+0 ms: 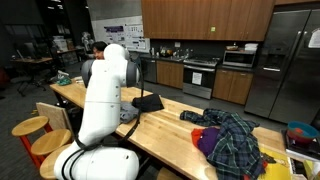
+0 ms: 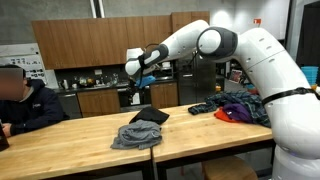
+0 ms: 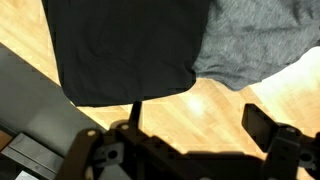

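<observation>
A black cloth (image 3: pixel 130 50) and a wrinkled grey cloth (image 3: pixel 250 42) lie on the wooden table, touching or overlapping in the wrist view. My gripper hangs above them, its fingers wide apart and nothing between them. Bare wood shows in the gap, close to the lower edges of both cloths. From exterior view 2, the gripper (image 2: pixel 129 88) is seen above and behind the grey cloth (image 2: pixel 138 134) and the black cloth (image 2: pixel 150 114). Exterior view 1 shows the black cloth (image 1: pixel 149 102) beside the grey one (image 1: pixel 127 113), with the arm partly in front.
A pile with a dark plaid cloth (image 1: pixel 232 145) and red and purple fabric covers the table's near right. Bare tabletop (image 1: pixel 172 130) separates it from the two cloths. A person (image 2: pixel 28 105) sits at the left edge of exterior view 2. Stools (image 1: pixel 30 127) stand beside the table.
</observation>
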